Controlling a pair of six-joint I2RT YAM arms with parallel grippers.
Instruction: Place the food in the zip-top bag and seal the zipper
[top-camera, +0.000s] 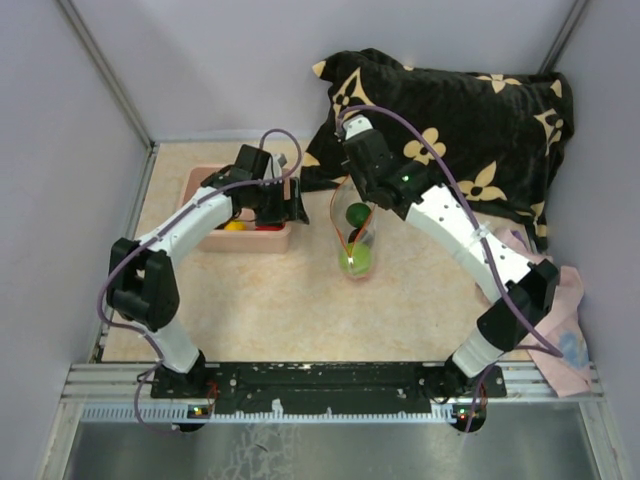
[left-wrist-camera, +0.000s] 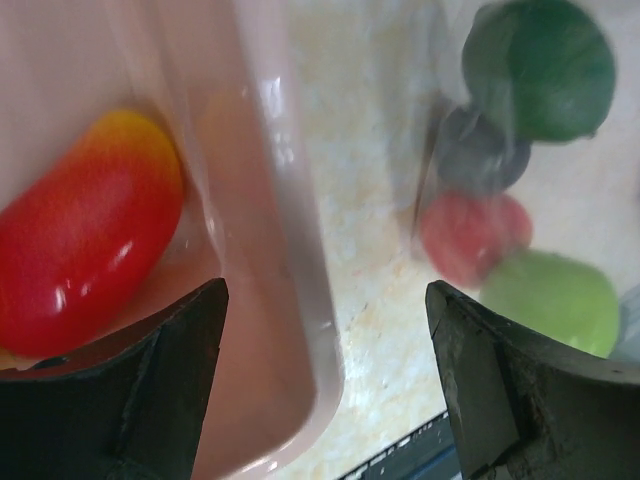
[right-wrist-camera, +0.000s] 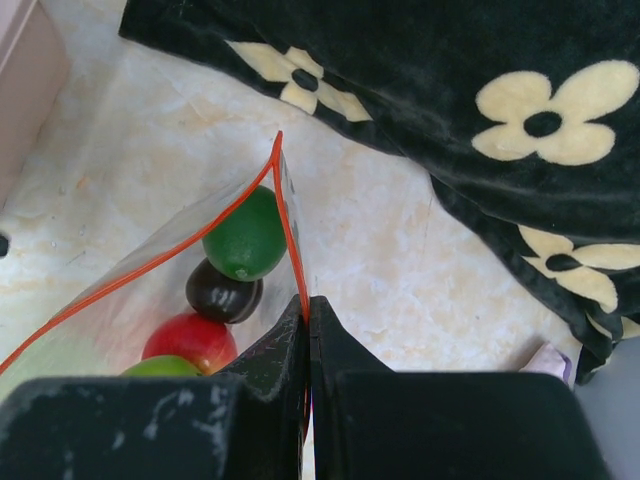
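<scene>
A clear zip bag with an orange zipper line (right-wrist-camera: 160, 259) stands parted at its mouth, with its rim pinched in my right gripper, which is shut. Inside the bag lie a green food (right-wrist-camera: 248, 236), a dark round one (right-wrist-camera: 222, 291), a red one (right-wrist-camera: 190, 343) and a light green one (top-camera: 355, 259). My left gripper is open over the right side of the pink bin (top-camera: 270, 246), nothing between its fingers. In the bin rests a red food with a yellow end (left-wrist-camera: 92, 230); a yellow one (top-camera: 235, 226) shows beside the left arm.
A dark flowered blanket (top-camera: 450, 125) covers the back right. A pink cloth (top-camera: 560, 330) lies along the right edge. The table (top-camera: 270, 315) in front of bin and bag is bare.
</scene>
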